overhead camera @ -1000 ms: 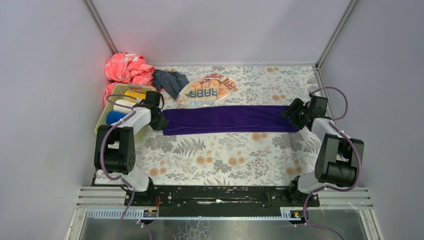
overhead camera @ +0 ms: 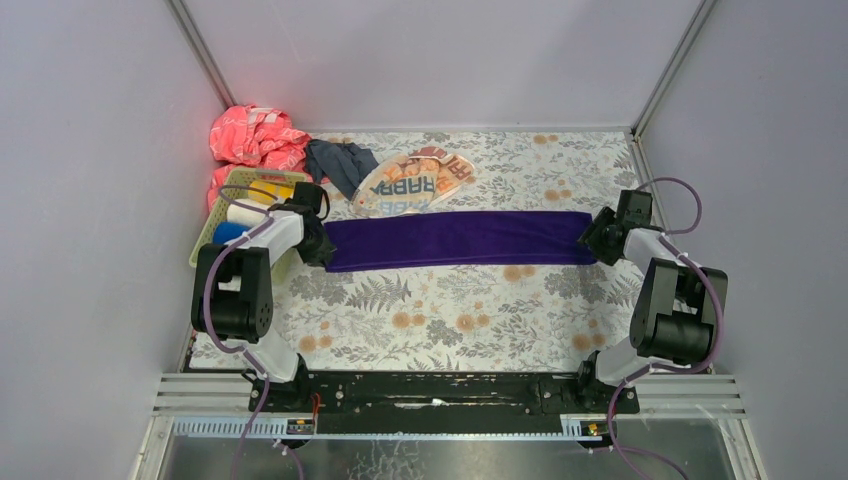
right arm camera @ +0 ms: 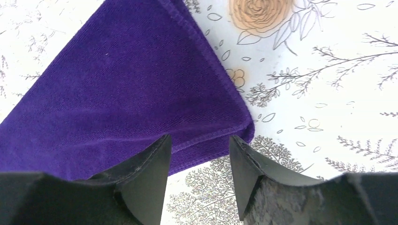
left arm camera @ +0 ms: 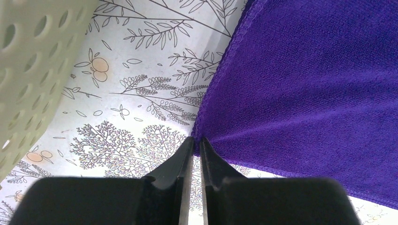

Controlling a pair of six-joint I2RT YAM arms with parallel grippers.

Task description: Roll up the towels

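Observation:
A long purple towel (overhead camera: 460, 239), folded into a strip, lies flat across the middle of the table. At its left end, my left gripper is shut on the near corner, and a crease fans out from the fingertips across the cloth. Over the opposite end, my right gripper is parted, its fingers on either side of the near edge close to the corner. There the upper layer of the towel (right arm camera: 155, 89) sits slightly back from the lower one, leaving a strip of the lower layer showing.
Beside the left arm stands a pale green basket (overhead camera: 196, 250) with rolled towels inside. Behind it are a coral cloth (overhead camera: 255, 138), a dark grey cloth (overhead camera: 340, 165) and a printed round cloth (overhead camera: 415, 180). The patterned table in front of the towel is clear.
The right gripper has shifted slightly right and nearer the towel's near right corner. The left gripper has dipped a little toward the near left corner. The towel lies almost the same.

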